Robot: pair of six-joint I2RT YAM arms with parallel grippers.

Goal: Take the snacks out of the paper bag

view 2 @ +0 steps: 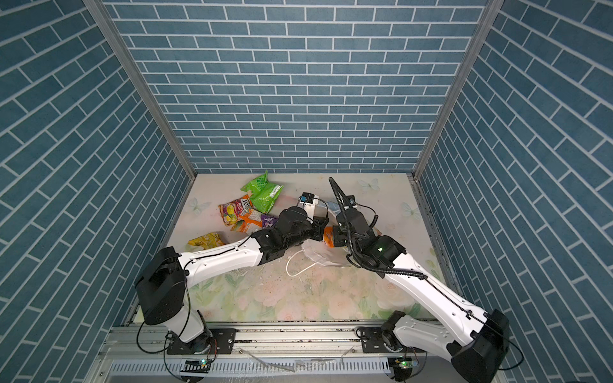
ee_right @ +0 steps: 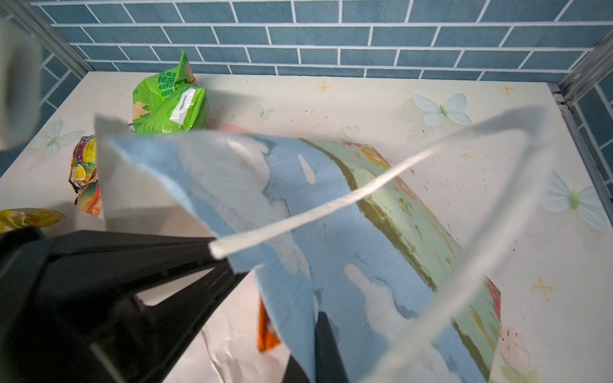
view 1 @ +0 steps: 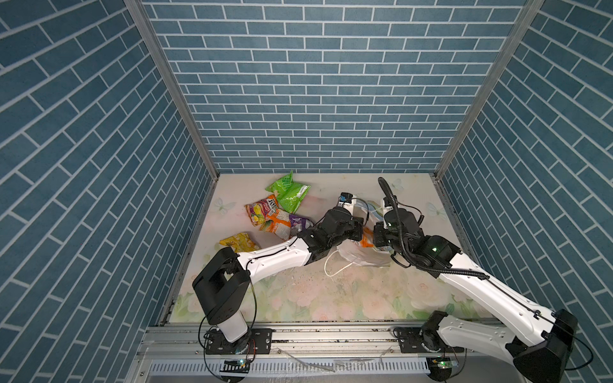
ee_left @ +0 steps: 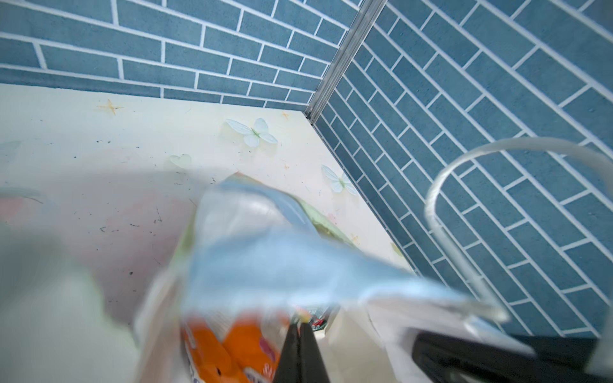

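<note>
The paper bag, white inside with a blue printed outside, stands open toward the left arm at right of centre. An orange snack pack shows inside it. My left gripper is shut at the bag's mouth, in front of this pack; nothing clear shows between its fingers. In the right wrist view, the bag's blue rim runs into my right gripper, which is shut on the paper. Several snack packs lie out on the table's left: green, red-purple, orange-white, purple and yellow.
White rope handles loop over the bag, and one handle lies in front of it. Both grippers stand close together at the mouth. The table's front and back right are clear.
</note>
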